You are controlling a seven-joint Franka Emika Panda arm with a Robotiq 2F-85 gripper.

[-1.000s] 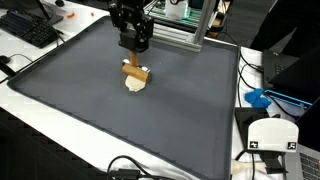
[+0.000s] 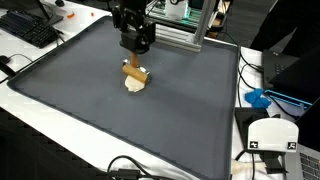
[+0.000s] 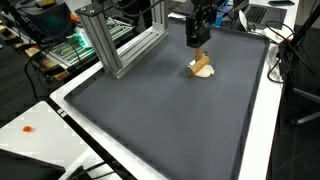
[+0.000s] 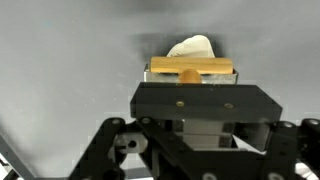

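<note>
Under the arm, my gripper (image 2: 134,53) points down and is shut on an upright tan wooden piece, which looks like the handle of a mallet-like tool. Crosswise at its lower end lies a wooden cylinder (image 2: 136,73), also seen in the wrist view as a light wooden bar (image 4: 190,65) just beyond the gripper. A cream-coloured, rounded flat piece (image 4: 193,47) shows partly from beneath the bar. In exterior view 2 this cream piece (image 3: 206,72) lies on the table by the cylinder (image 3: 200,67). Whether the cylinder presses on it cannot be told. The gripper body hides most of the handle.
The dark grey tabletop (image 2: 190,110) is clear around and in front of the tool. A silver-grey metal-framed rack (image 3: 140,45) stands along one edge. Off the table's side are a blue object (image 2: 258,98) and a white device (image 2: 272,134). A keyboard (image 2: 32,30) lies behind.
</note>
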